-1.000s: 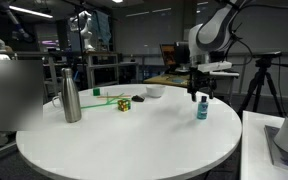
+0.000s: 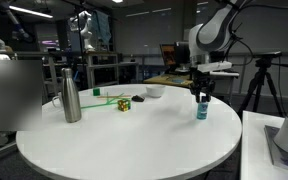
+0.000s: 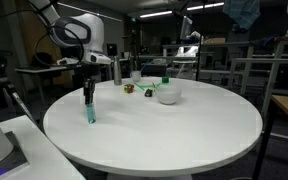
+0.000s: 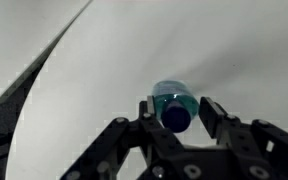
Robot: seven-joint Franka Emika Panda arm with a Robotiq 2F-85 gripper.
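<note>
A small teal bottle [image 2: 202, 112] with a dark cap stands upright near the table's right edge in exterior view 1. From above, the wrist view shows the bottle [image 4: 166, 91] between the two fingers of my gripper. The fingers are part open, one finger on each side of the bottle's top; whether they touch it is hard to tell. In exterior view 2 the gripper [image 3: 89, 92] points down over the bottle [image 3: 91, 115], which rests on the table.
On the white round table [image 2: 134, 140] stand a steel thermos [image 2: 71, 97], a yellow patterned cube [image 2: 124, 104] and a white bowl [image 2: 155, 91]. Green sticks [image 2: 99, 102] and a dark object [image 2: 138, 98] lie farther back. The table's front and middle are clear.
The arm looks to be in nearly the same place above the bottle, and the bottle has not visibly moved. Around the bottle's top, the fingers look slightly different now.
</note>
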